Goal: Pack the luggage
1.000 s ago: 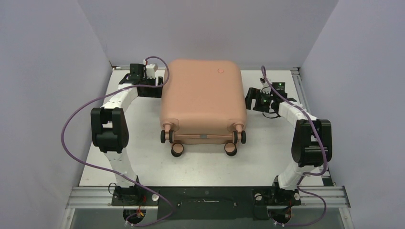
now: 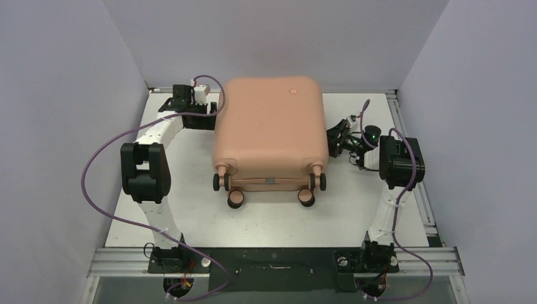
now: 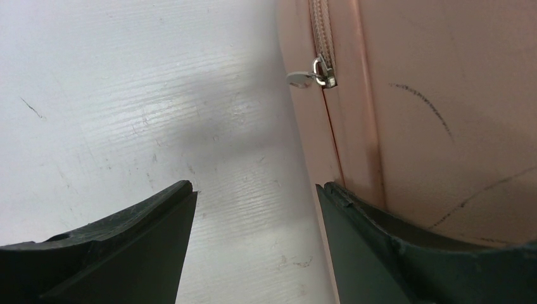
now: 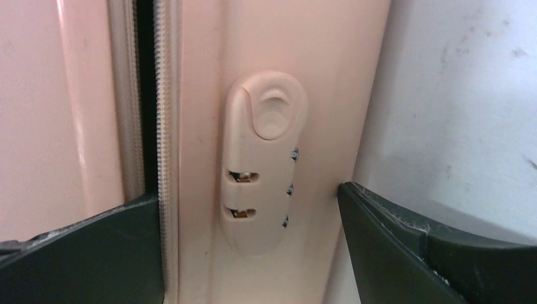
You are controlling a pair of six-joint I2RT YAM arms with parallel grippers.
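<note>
A closed-looking peach suitcase (image 2: 269, 126) lies in the middle of the top view, wheels toward me. My left gripper is open at its left side, beside a zipper pull (image 3: 323, 76), with nothing held between the fingers. My right gripper is part open against the right side, its fingers either side of the rim with the combination lock (image 4: 263, 152). A dark gap shows between the zipper tapes (image 4: 149, 82) there. Whether the fingers grip the rim is unclear.
The white tabletop (image 2: 272, 225) is bare around the suitcase, with free room at the front. Grey walls stand left, right and behind. Purple cables loop over both arms.
The right arm has shifted and turned, its gripper now closer against the suitcase's side. The suitcase has moved very slightly. The left arm is unchanged.
</note>
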